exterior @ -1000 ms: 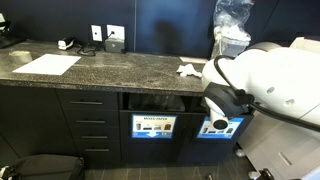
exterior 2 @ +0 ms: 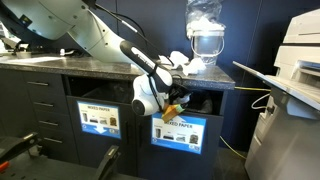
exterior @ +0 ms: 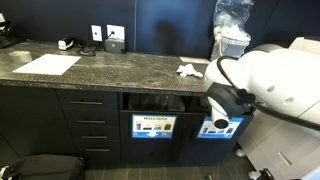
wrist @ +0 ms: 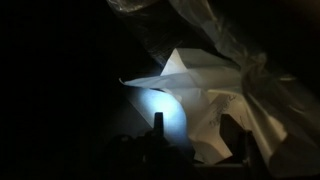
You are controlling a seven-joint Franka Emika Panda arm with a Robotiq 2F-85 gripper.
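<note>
Crumpled white paper [wrist: 205, 85] lies within a dark space in the wrist view, brightly lit at its left side, with clear plastic [wrist: 255, 65] around its right edge. My gripper has its two dark fingers standing apart in front of the paper. Whether any paper sits between them is hard to tell in this dim view. From the second exterior view, the white arm [exterior 2: 148, 85] bends down over the counter's edge to the opening above the blue "mixed paper" label [exterior 2: 178, 132]. An orange part [exterior 2: 172, 113] shows near the arm's end.
Crumpled white tissue [exterior: 188, 70] rests on the dark counter [exterior: 140, 72], near a plastic-covered clear container [exterior: 232, 40]. A flat white sheet [exterior: 48, 64] lies at the left. Another labelled bin front [exterior 2: 100, 117] stands beside the arm.
</note>
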